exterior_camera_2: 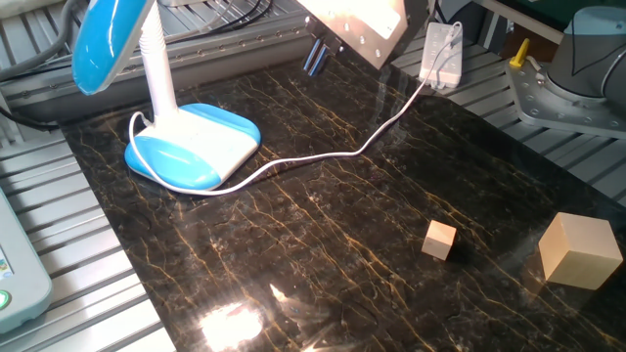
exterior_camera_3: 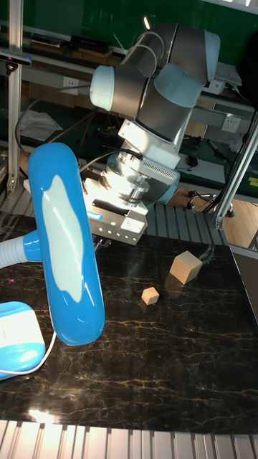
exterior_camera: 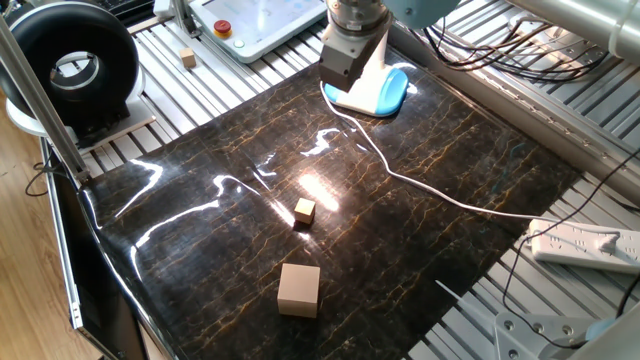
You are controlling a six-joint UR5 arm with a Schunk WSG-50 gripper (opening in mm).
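A small wooden cube [exterior_camera: 305, 210] rests on the dark marbled board, and a larger wooden block [exterior_camera: 299, 290] stands a short way from it. Both show apart from each other, the small cube [exterior_camera_2: 439, 240] left of the large block [exterior_camera_2: 579, 251] in exterior view 2. My gripper [exterior_camera_2: 315, 57] hangs above the board's far side in that view, well away from both. Its blue-marked fingers look close together, but whether they are open or shut is unclear. In exterior view 3 the small cube [exterior_camera_3: 150, 296] and large block [exterior_camera_3: 185, 267] lie right of the gripper's housing.
A blue-and-white desk lamp [exterior_camera_2: 193, 147] stands near the gripper. Its white cable [exterior_camera: 440, 194] crosses the board to a power strip [exterior_camera: 585, 246]. Another small cube [exterior_camera: 187, 58] sits off the board, near the control tablet [exterior_camera: 262, 25]. Bare board surrounds the two blocks.
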